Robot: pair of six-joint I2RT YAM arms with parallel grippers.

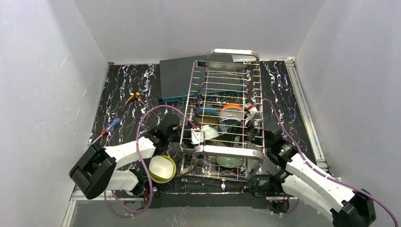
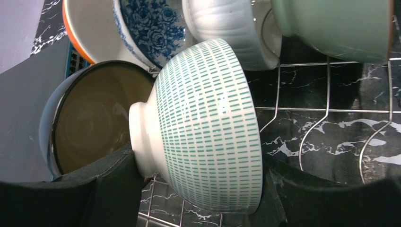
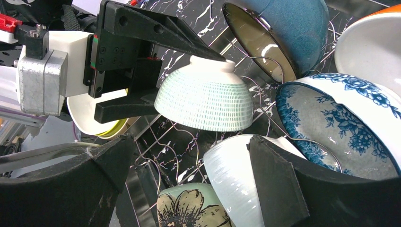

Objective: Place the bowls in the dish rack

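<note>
In the left wrist view a green-dashed white bowl (image 2: 203,127) lies on its side between the fingers of my left gripper, part open around it; whether it grips is unclear. It is inside the wire dish rack (image 1: 227,152), beside a brown-lined blue bowl (image 2: 97,118). An orange-rimmed bowl (image 2: 80,19), a blue floral bowl (image 2: 144,23), a white bowl (image 2: 222,28) and a green bowl (image 2: 331,23) stand tilted in the rack. My right gripper is open over the white and flowered green bowls, nothing visibly held.
Stacked bowls (image 1: 161,166) stand left of the rack's front. A screwdriver (image 1: 113,124) and pliers (image 1: 134,97) lie on the left. A dark flat box (image 1: 175,75) lies behind, under the rack's upper tier.
</note>
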